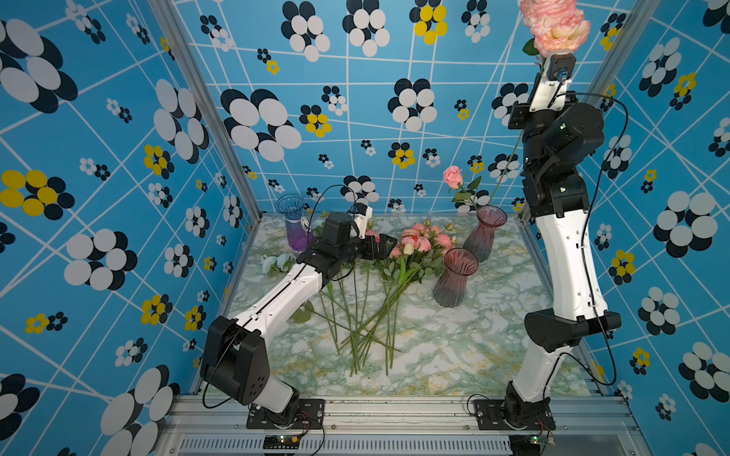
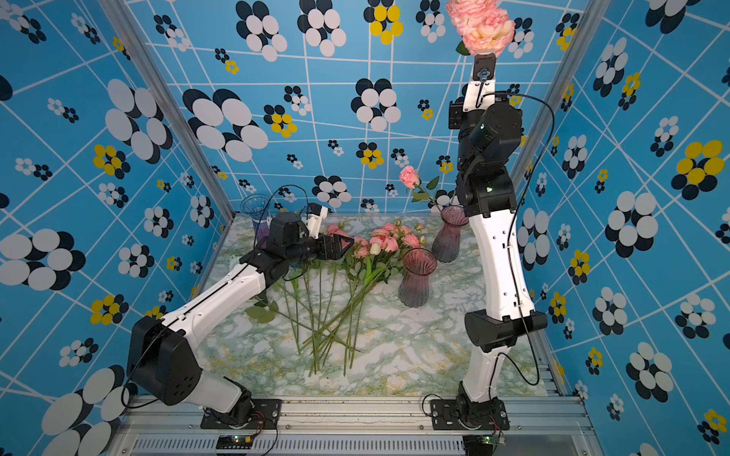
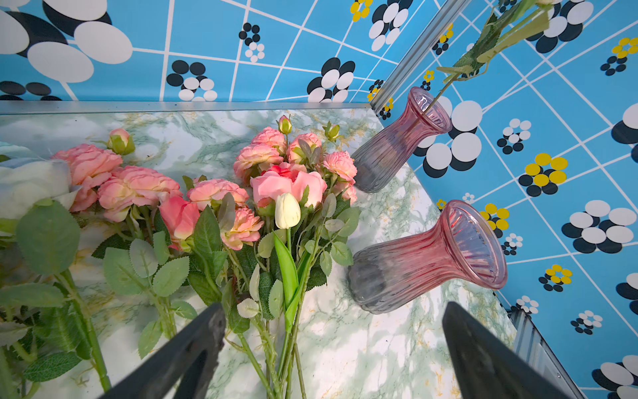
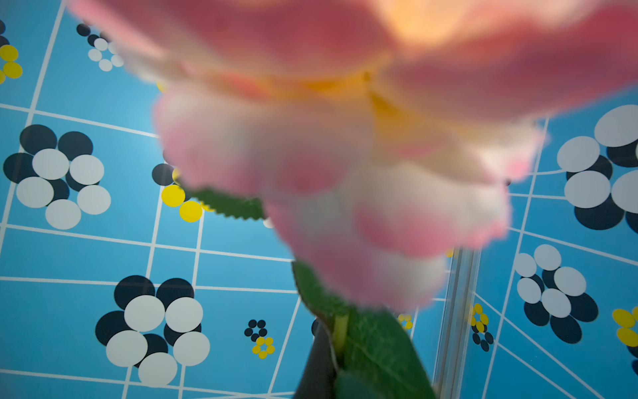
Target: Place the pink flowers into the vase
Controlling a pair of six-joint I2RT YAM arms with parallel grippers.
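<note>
High at the back right, my right gripper (image 1: 537, 82) is shut on the thin stem of a large pink flower (image 1: 555, 24). Its bloom (image 4: 372, 166) fills much of the right wrist view and hides most of the fingers. The stem (image 1: 508, 168) slants down toward the rear pink vase (image 1: 481, 239); whether its end is inside cannot be told. A smaller pink rose (image 2: 409, 178) rises from that vase. My left gripper stands open, empty, above the table beside a pile of pink flowers (image 3: 265, 166).
A second pink vase (image 3: 425, 259), empty, stands in front of the rear one. A purple-blue vase (image 1: 297, 231) is at the back left. White flowers (image 3: 33, 186) and one white tulip (image 3: 287, 211) lie among the pink ones. The table's front right is clear.
</note>
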